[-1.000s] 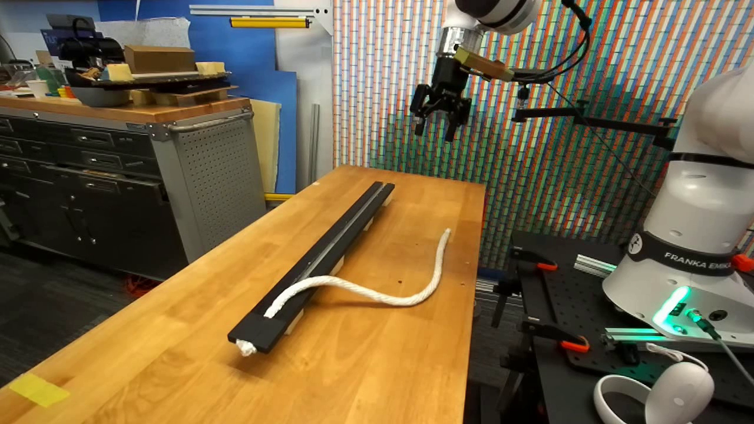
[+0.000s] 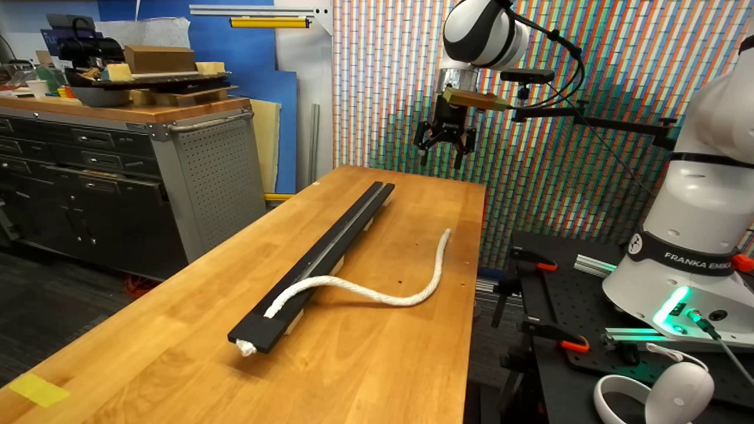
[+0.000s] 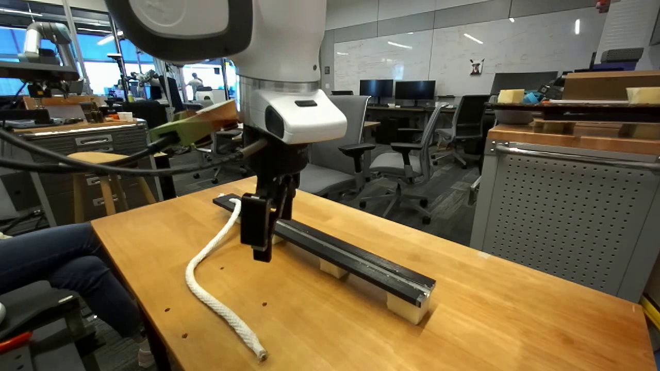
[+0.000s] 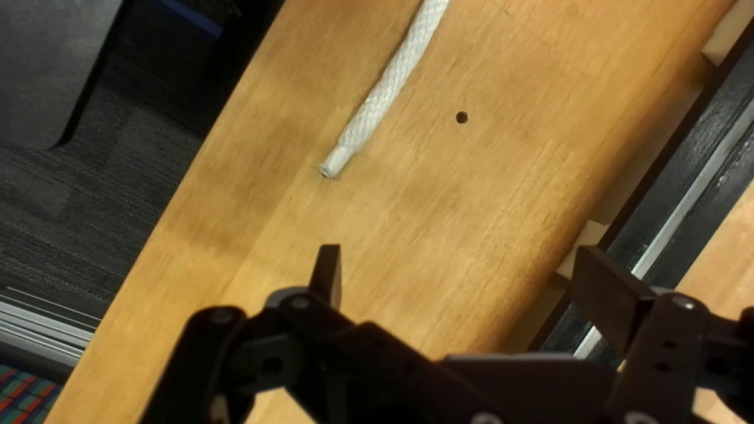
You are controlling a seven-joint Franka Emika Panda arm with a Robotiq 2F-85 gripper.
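Observation:
A white rope [image 2: 382, 297] runs in a curve from the near end of a long black channel [image 2: 332, 247] across the wooden table. A knotted end [image 2: 245, 347] pokes out at the channel's near tip. The loose end [image 4: 337, 162] lies flat on the wood near the table's side edge. High over the far part of the table hangs my gripper [image 2: 442, 161], open and pointing down. Between its spread fingers only bare table shows in the wrist view; the rope's loose end lies ahead of them, apart.
Pale blocks [image 3: 406, 307] hold the channel up off the tabletop [image 3: 526, 327]. Clear wood surrounds the rope's loose end. Clamps [image 2: 558, 338] stick out from the robot's black bench, and a person's leg [image 3: 68, 259] is beside the table.
My gripper has come down a little and now points more nearly straight down; it was tilted before. The rope and channel lie as they were.

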